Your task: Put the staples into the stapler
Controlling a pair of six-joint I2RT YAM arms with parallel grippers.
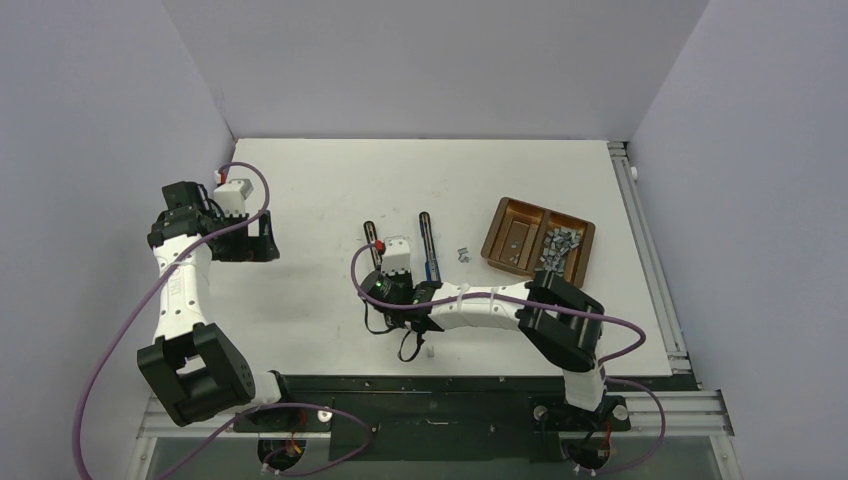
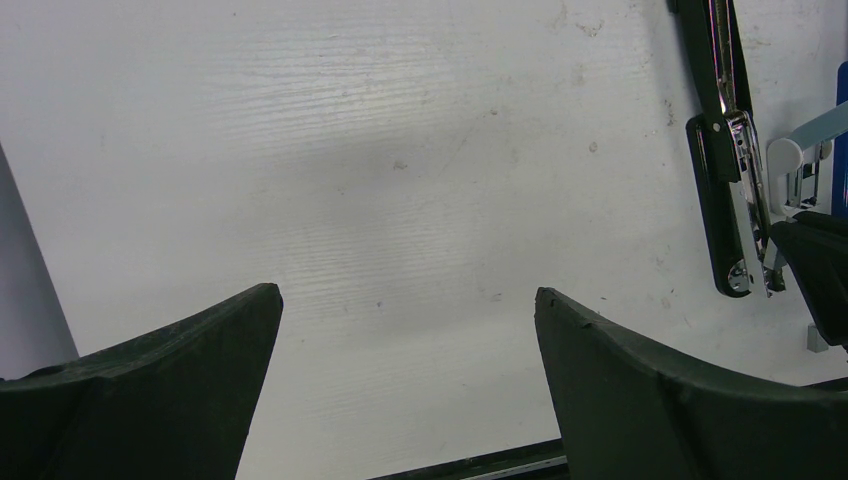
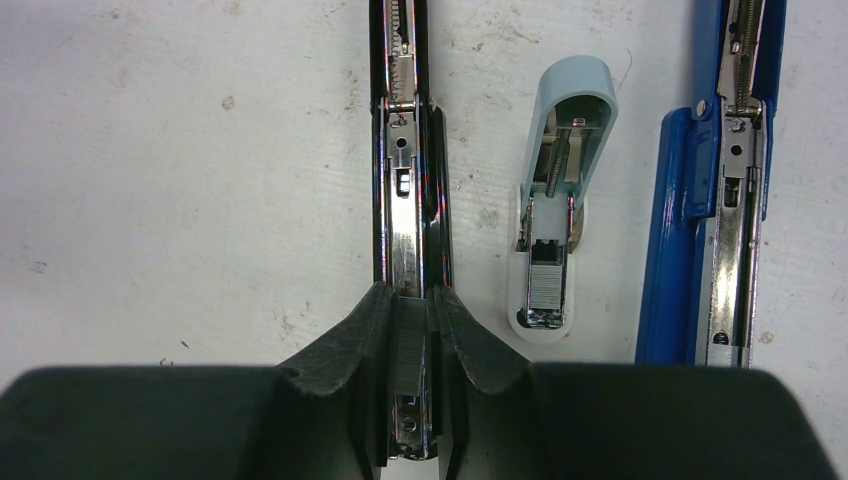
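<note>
A black stapler (image 3: 403, 230) lies with its metal magazine exposed. My right gripper is over its lower end, fingertips close together on either side of a grey strip in the channel; whether it grips that strip is unclear. Right of it stand a small pale mint stapler (image 3: 545, 270) and a blue stapler (image 3: 675, 240), both with magazines showing. In the left wrist view my left gripper stands open over bare table, the black stapler at upper right.
A brown two-part box (image 1: 490, 240) at the right holds grey staple pieces; a few loose ones (image 1: 463, 255) lie beside it. A small grey piece (image 2: 817, 338) lies near the front edge. The left and back of the table are clear.
</note>
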